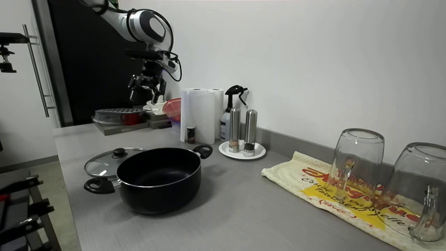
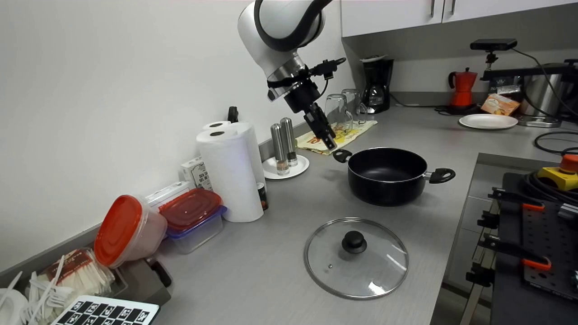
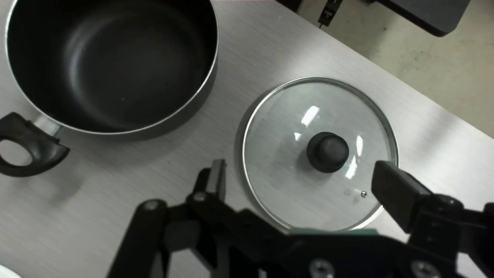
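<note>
My gripper is open and empty, its fingers (image 3: 393,187) spread wide above the counter. Below it in the wrist view lies a round glass lid (image 3: 287,139) with a steel rim and a black knob (image 3: 327,152), which shows between and beyond the fingertips. Both exterior views show the gripper (image 1: 144,97) well above the surface, touching nothing. A black two-handled pot (image 2: 385,187) stands uncovered beside the lid, its inside empty in the wrist view.
Paper towel rolls (image 2: 230,173), two steel grinders on a white plate (image 2: 298,169) and plastic tubs (image 2: 198,238) line the wall. Upturned glass mugs (image 1: 355,167) rest on a printed cloth (image 1: 299,173). Counter around the lid is mostly clear; its front edge runs close by.
</note>
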